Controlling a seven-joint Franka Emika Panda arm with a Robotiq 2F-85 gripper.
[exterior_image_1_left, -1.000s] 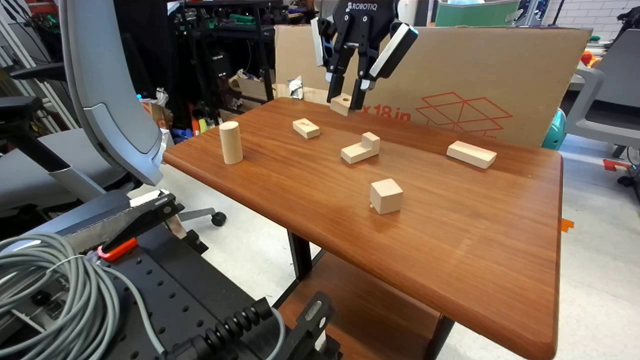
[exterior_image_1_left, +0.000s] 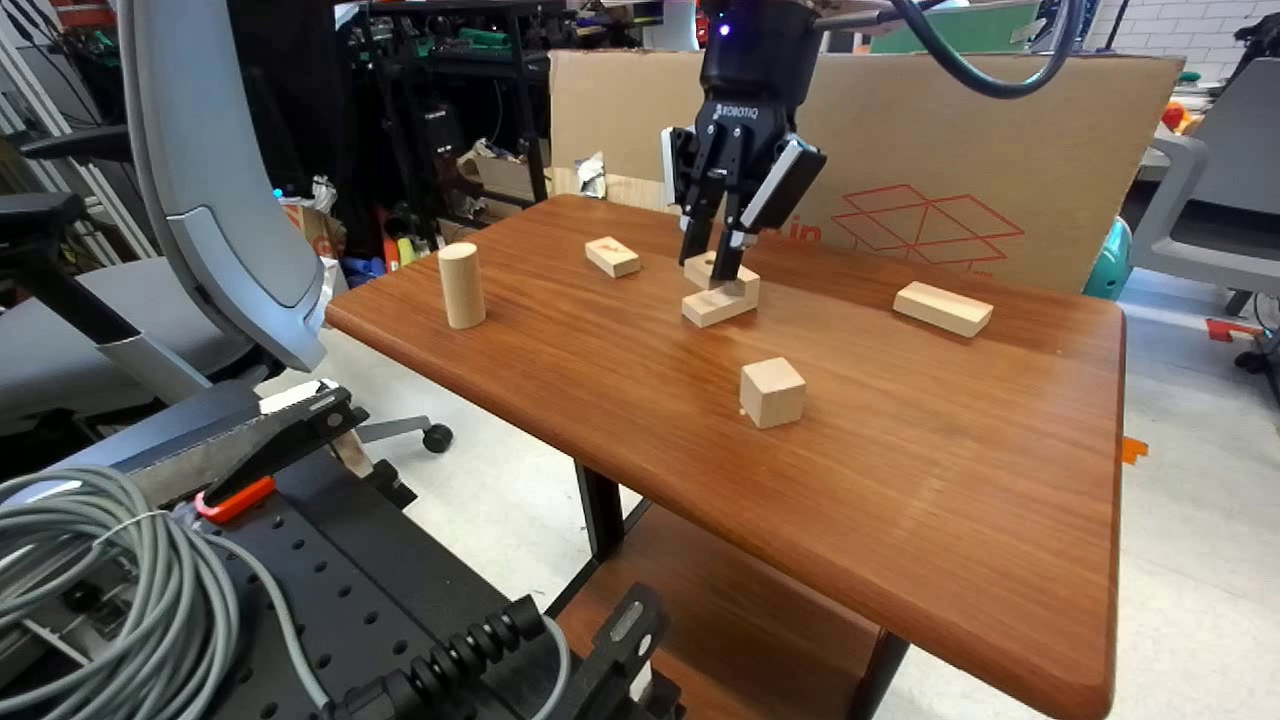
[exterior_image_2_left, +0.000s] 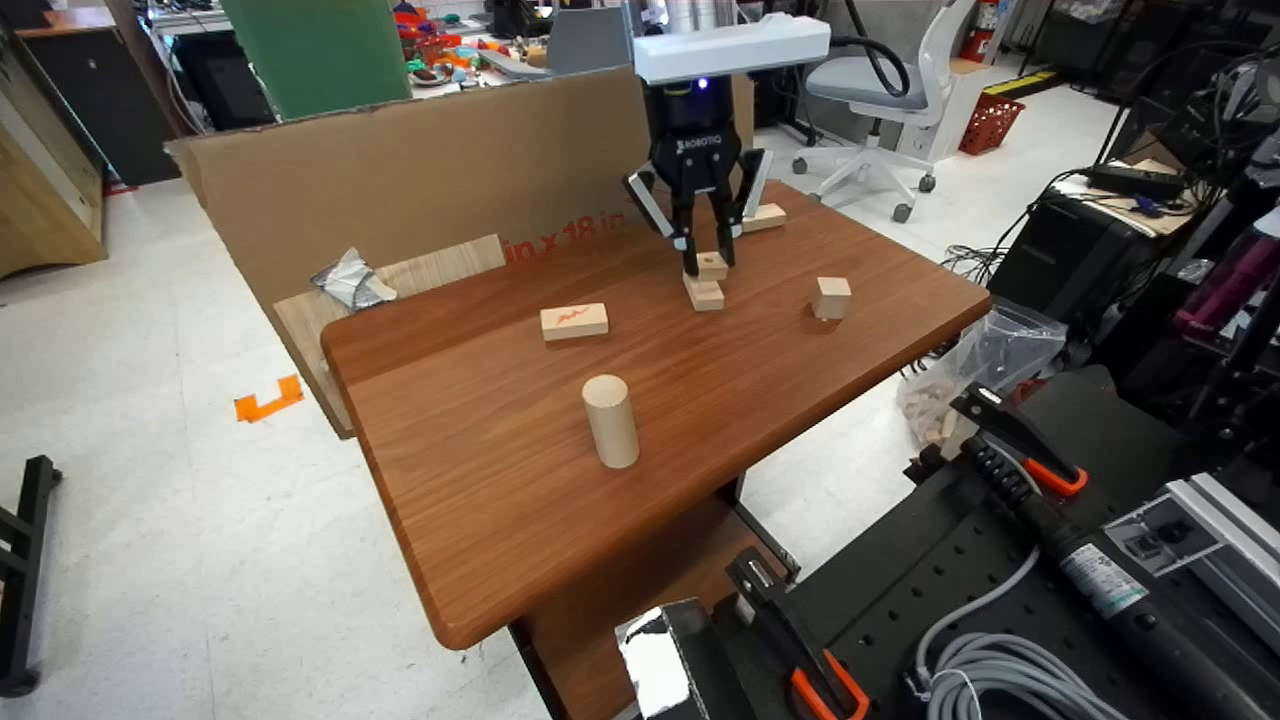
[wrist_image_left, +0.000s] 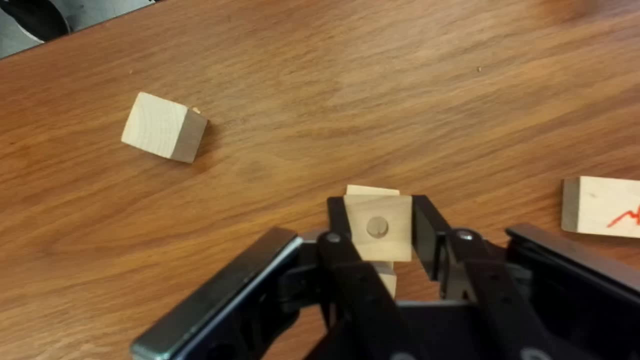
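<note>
A pale wooden block with a round hole (wrist_image_left: 377, 243) sits between the fingertips of my gripper, which is shut on it. In the wrist view this block covers most of a second wooden piece (wrist_image_left: 372, 190), whose ends show above and below it. Exterior view 1 shows the lower piece (exterior_image_1_left: 717, 307) on the table, with my gripper (exterior_image_1_left: 709, 266) right over it. The held block is at or just above its top; whether it bears on it I cannot tell.
A cube (exterior_image_1_left: 773, 392) stands nearer the front, and a cylinder (exterior_image_1_left: 462, 286) stands upright at the left. One flat block (exterior_image_1_left: 943, 308) lies to the right, another with red marks (exterior_image_2_left: 573, 320) to the other side. Cardboard (exterior_image_1_left: 948, 168) walls the back edge.
My gripper has come down from above the back of the table with the holed block, which was in the air and is now at the L-shaped wooden piece.
</note>
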